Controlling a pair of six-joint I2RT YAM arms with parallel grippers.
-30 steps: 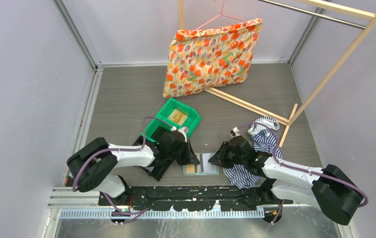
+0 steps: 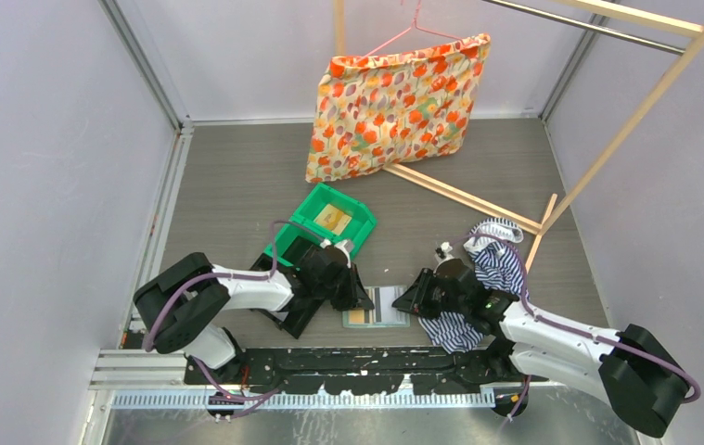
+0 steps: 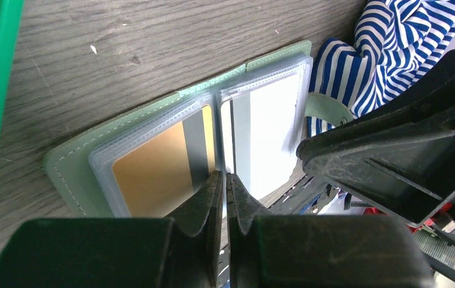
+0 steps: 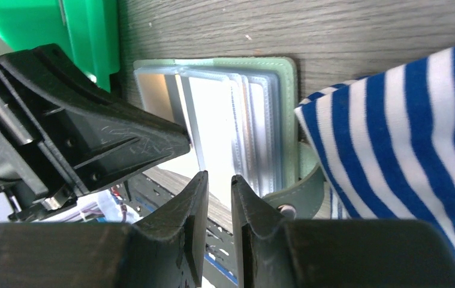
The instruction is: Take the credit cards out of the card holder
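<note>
The green card holder [image 2: 377,324] lies spread open on the table between my two grippers. In the left wrist view, a gold card with a dark stripe [image 3: 153,171] sits in one clear sleeve and a white card [image 3: 273,129] in the other. My left gripper is over the middle fold, its fingertips close together with a narrow gap; whether sleeve or card edge lies between them is hard to see. Over the white card's side, my right gripper stands open, with nothing held in its fingers. The holder's strap with a snap [image 4: 288,210] sticks out on the right.
A blue-and-white striped cloth [image 2: 487,278] lies close to the holder's right end. Left of the holder are an open green box [image 2: 363,219] and a black tray [image 2: 298,320]. Bare table lies behind the holder. The two grippers are very near each other.
Both arms have shifted slightly to the right, most clearly at their elbows. The holder lies in the same place.
</note>
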